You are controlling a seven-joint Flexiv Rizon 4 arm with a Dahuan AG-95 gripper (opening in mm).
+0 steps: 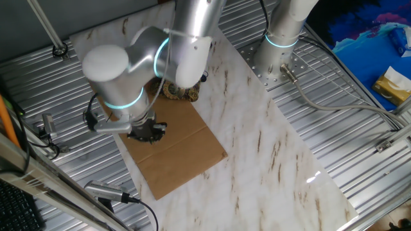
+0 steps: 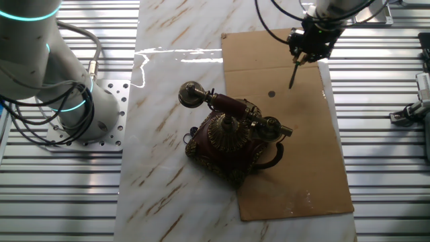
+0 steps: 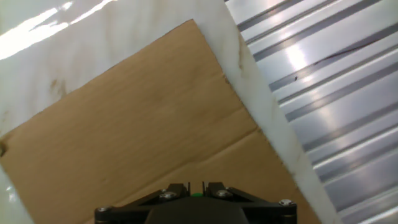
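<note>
A thin green stick (image 2: pixel 293 75) hangs, slightly tilted, below my gripper (image 2: pixel 304 56) in exterior view 2. In the wrist view, a bit of green (image 3: pixel 197 195) shows between the nearly touching fingertips of the gripper, which is shut on it. Exterior view 1 has the gripper (image 1: pixel 149 133) over the cardboard sheet (image 1: pixel 183 154), but the stick cannot be made out there. An ornate dark red and brass telephone (image 2: pixel 225 138) stands partly on the cardboard, handset on its cradle, apart from the gripper. The arm hides much of it in exterior view 1.
A dark round spot (image 2: pixel 271 94) marks the cardboard near the telephone. Bare marble tabletop (image 1: pixel 270 173) lies to one side. A metal device with a cable (image 1: pixel 106 191) sits by the table's edge, and slatted metal (image 3: pixel 336 93) surrounds the tabletop.
</note>
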